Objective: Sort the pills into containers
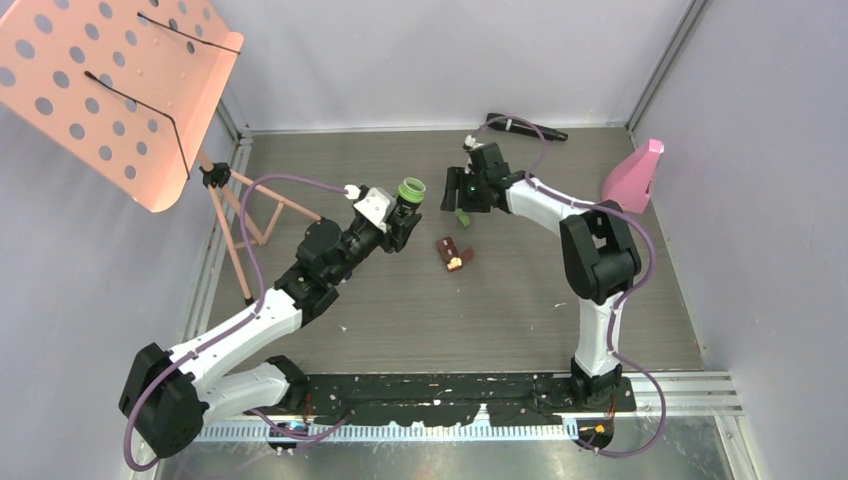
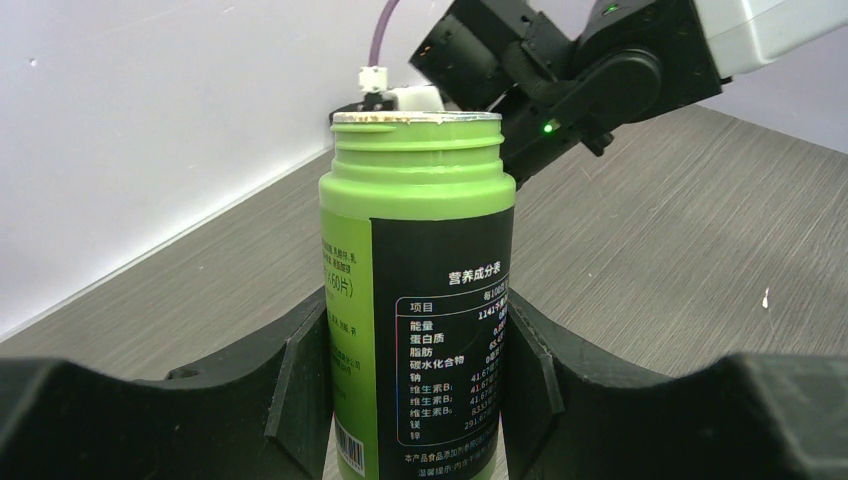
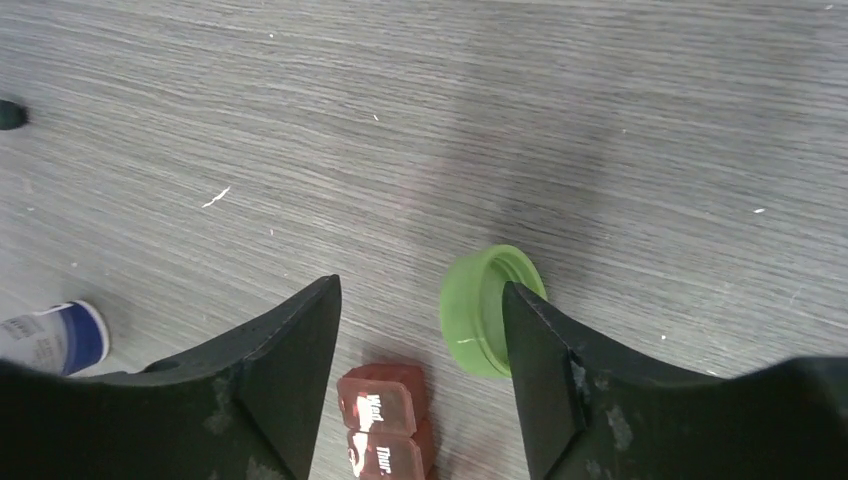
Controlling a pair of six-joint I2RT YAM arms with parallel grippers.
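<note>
A green bottle point(image 2: 440, 330) with a black label and no cap stands upright in my left gripper point(image 1: 402, 225), which is shut on its sides. Its open-topped green neck point(image 1: 411, 188) points up. My right gripper is open, fingers pointing down above the table. A green ring-like cap point(image 3: 463, 312) stands on its edge below and between those fingers, partly behind the right-hand fingertip. In the top view the cap point(image 1: 463, 217) shows just below the right gripper point(image 1: 456, 190). No loose pills can be made out.
A brown block-like object point(image 1: 449, 253) lies in front of the cap. A black microphone point(image 1: 510, 125) lies at the back wall, a pink object point(image 1: 632, 178) at the right. An orange perforated stand point(image 1: 130, 90) leans in at left. The front table is clear.
</note>
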